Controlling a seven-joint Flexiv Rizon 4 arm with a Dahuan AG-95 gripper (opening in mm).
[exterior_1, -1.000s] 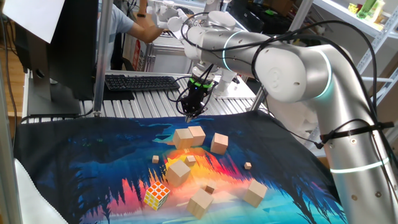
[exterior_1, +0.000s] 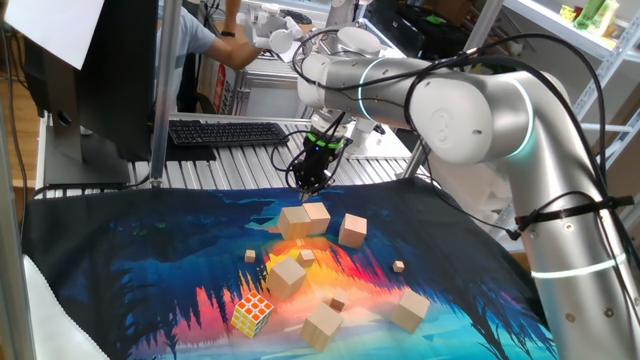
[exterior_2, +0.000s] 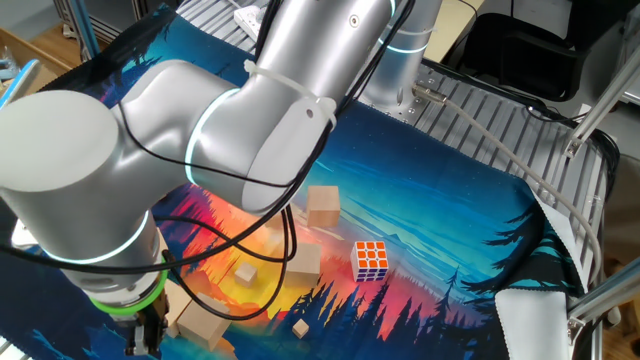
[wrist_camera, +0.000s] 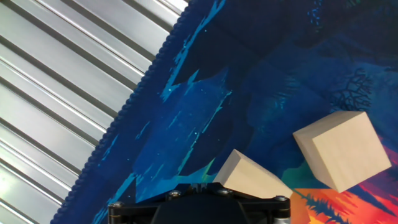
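My gripper (exterior_1: 306, 192) hangs at the far edge of the cloth, just behind two large wooden cubes that sit together, the left cube (exterior_1: 294, 223) and the right cube (exterior_1: 318, 216). In the wrist view the fingers of the gripper look drawn together, with nothing visible between them. A pale wooden cube (wrist_camera: 254, 177) lies just beyond the gripper there, partly covered by it. Another wooden cube (wrist_camera: 342, 150) stands to the right, clear of the fingers. A Rubik's cube (exterior_2: 369, 261) rests on the cloth well away from the gripper.
More large cubes lie about: one at right (exterior_1: 352, 231), one mid-cloth (exterior_1: 287, 279), two nearer the front (exterior_1: 321, 326) (exterior_1: 409, 311). Small cubes (exterior_1: 249, 256) (exterior_1: 398, 266) are scattered between. Behind the cloth, a slatted metal table (wrist_camera: 56, 93) holds a keyboard (exterior_1: 225, 133).
My gripper and wrist have shifted and turned slightly near the cloth's far edge. The cubes have stayed in place.
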